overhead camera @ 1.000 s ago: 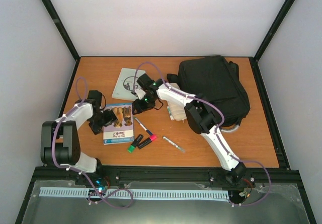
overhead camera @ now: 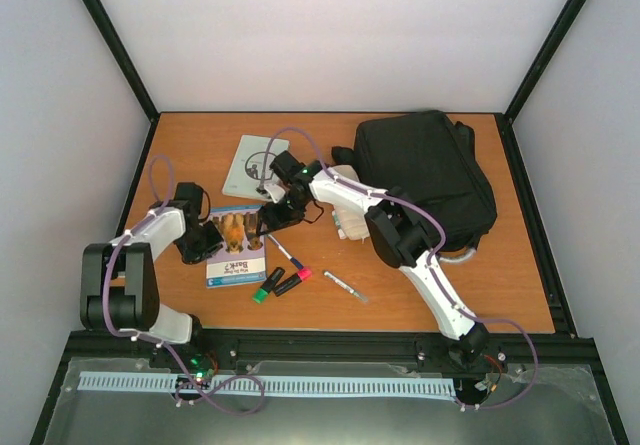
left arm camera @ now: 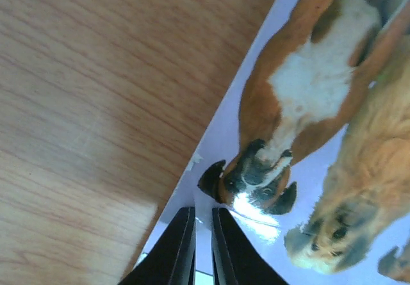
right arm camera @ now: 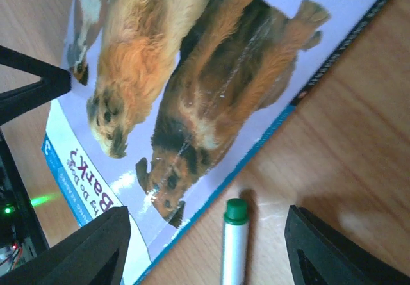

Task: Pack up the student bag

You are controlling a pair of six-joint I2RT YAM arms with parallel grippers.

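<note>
My left gripper is shut, nothing visible between its fingers, at the left edge of the dog-cover book (overhead camera: 237, 265). My right gripper is open over the book's right edge, with a green-capped pen (right arm camera: 234, 246) between its fingers, not gripped. Green (overhead camera: 268, 283) and pink-capped (overhead camera: 293, 281) markers and a white pen (overhead camera: 345, 287) lie below. The black bag (overhead camera: 420, 165) is at the back right.
A grey book (overhead camera: 245, 165) lies at the back. A light pouch (overhead camera: 352, 220) sits beside the bag, partly under my right arm. The front right of the table is clear.
The left arm has shifted slightly around the book's left side. The right gripper has moved slightly. The objects on the table look unmoved.
</note>
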